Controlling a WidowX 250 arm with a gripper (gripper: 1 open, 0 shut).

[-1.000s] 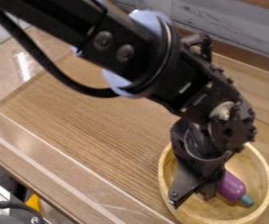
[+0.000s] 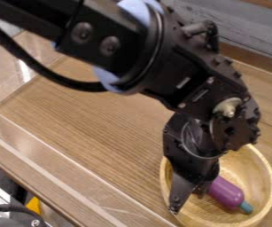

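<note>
My black gripper reaches down into a yellow bowl at the lower right, its fingers over the bowl's left part. A purple object with a teal tip, like a toy eggplant or bottle, lies in the bowl just right of the fingers, partly hidden by the gripper body. I cannot tell how far apart the fingertips are or whether anything is between them.
The wooden surface is clear to the left of the bowl, with a clear edge strip along the lower left. A dark cable and something yellow sit beyond that edge. A wall stands at the back.
The arm and gripper have shifted slightly up in the view, with the upper arm looming larger. The purple object remains in the bowl.
</note>
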